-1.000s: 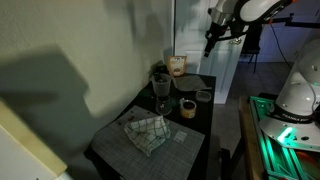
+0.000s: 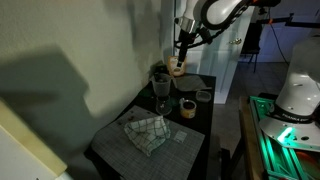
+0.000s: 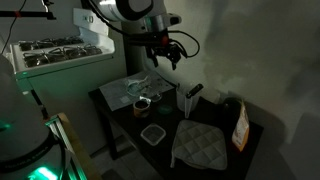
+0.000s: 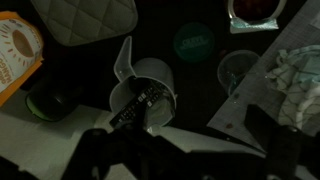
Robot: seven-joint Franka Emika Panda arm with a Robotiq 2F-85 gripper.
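High above the table my gripper hangs open, with nothing between its fingers. In the wrist view its dark fingers stand wide apart at the lower edge. Below and between them is a pale handled jug holding a dark remote-like item with buttons. A clear glass and a round dark green disc lie to the jug's right. Further right, a checked cloth rests crumpled on a grey mat.
A grey quilted pad, an orange-and-white packet and a dark cup occupy the table's other end. A jar stands near the front edge. The wall runs close behind the jug.
The arm has swung leftward in exterior view 1, from over the table's far right end to above the jug area, ending slightly lower. The table items look unmoved.
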